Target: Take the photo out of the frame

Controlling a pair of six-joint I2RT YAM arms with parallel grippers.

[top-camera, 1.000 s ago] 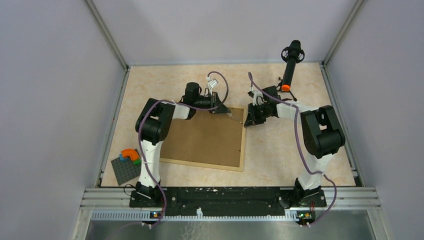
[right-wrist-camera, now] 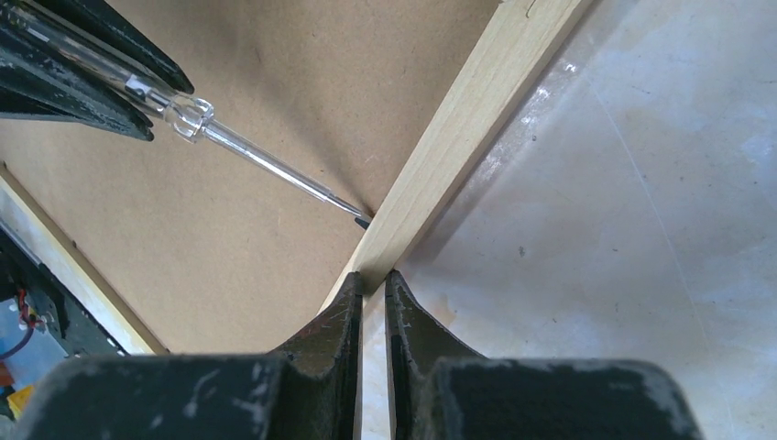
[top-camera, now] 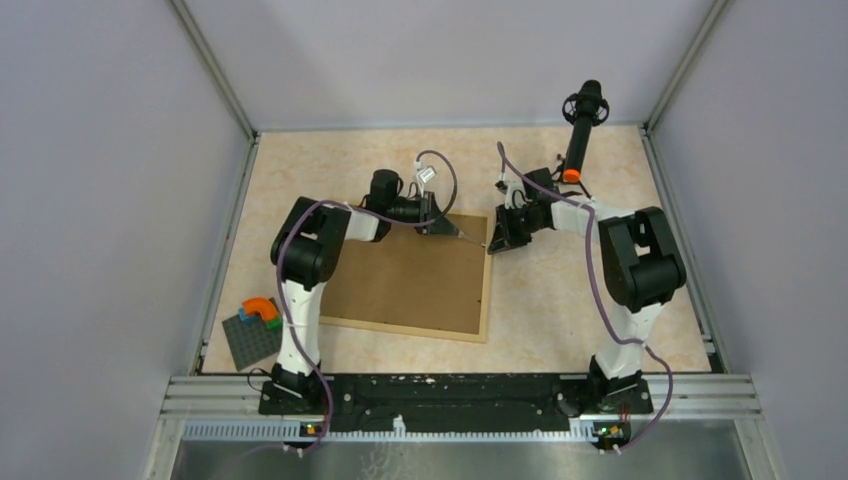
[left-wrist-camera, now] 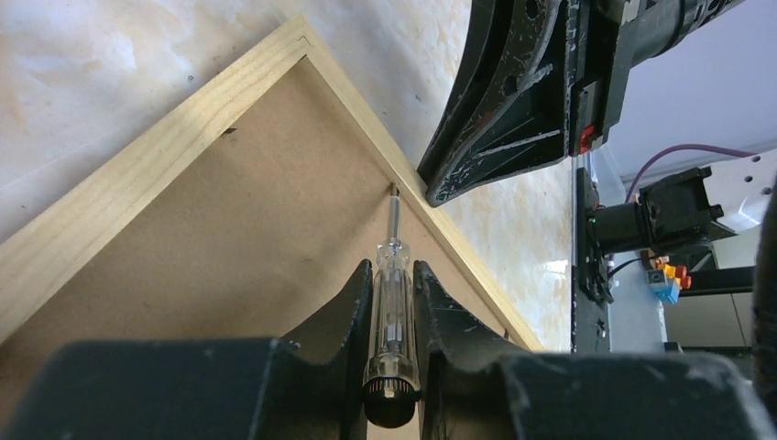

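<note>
The wooden frame (top-camera: 486,310) lies back side up, its brown backing board (top-camera: 410,275) still inside the wooden edges; no photo shows. My left gripper is shut on the clear handle of a screwdriver (left-wrist-camera: 394,261). The screwdriver's tip meets a small dark tab (right-wrist-camera: 363,222) at the inner side of the frame's right edge. A little along that same edge, my right gripper is shut on the wooden strip (right-wrist-camera: 431,170). Another dark tab (left-wrist-camera: 229,131) shows at the far edge.
A grey baseplate (top-camera: 252,340) with coloured blocks, among them an orange curved one (top-camera: 262,308), sits at the front left. A black cylinder with an orange end (top-camera: 572,174) is at the back right. Tabletop right of the frame is clear.
The left gripper and its screwdriver have shifted down slightly toward the front. The right gripper has stayed at the frame's edge, with only a slight shift in its arm.
</note>
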